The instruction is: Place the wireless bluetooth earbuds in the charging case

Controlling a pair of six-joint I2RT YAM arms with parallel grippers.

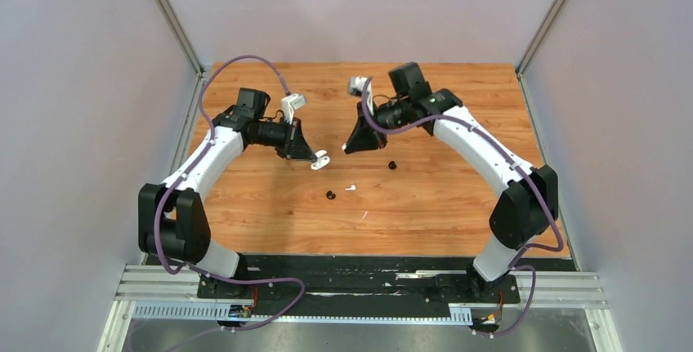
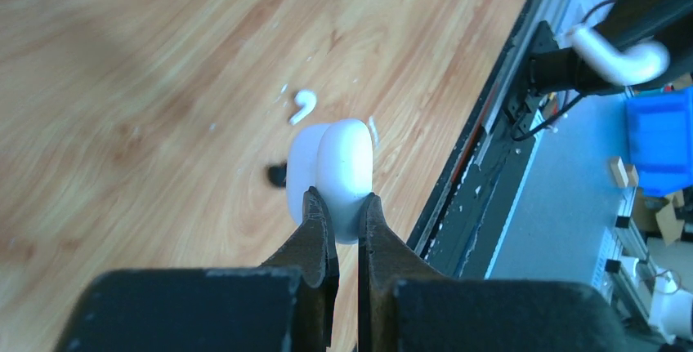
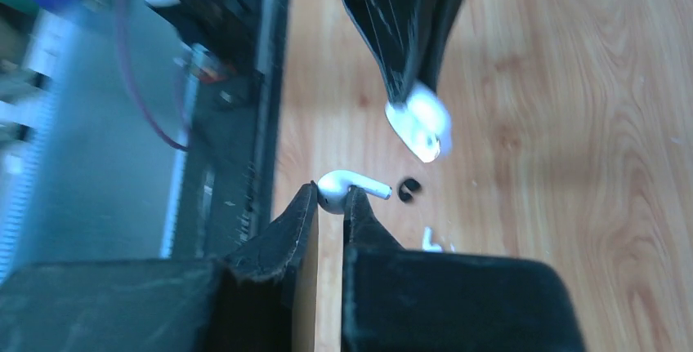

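Note:
My left gripper is shut on the white charging case, which is held over the middle of the table; in the right wrist view the case [image 3: 421,123] shows at the tip of the left arm. My right gripper is shut on a white earbud [image 3: 358,184], its stem pointing sideways, held a short way from the case. A second white earbud [image 1: 350,188] lies on the table below them, also seen in the left wrist view [image 2: 304,103].
Small black pieces [image 1: 331,195] lie on the table [image 1: 286,221]. A thin white sliver [image 1: 364,214] lies near the front. The rest of the visible wooden surface is mostly clear.

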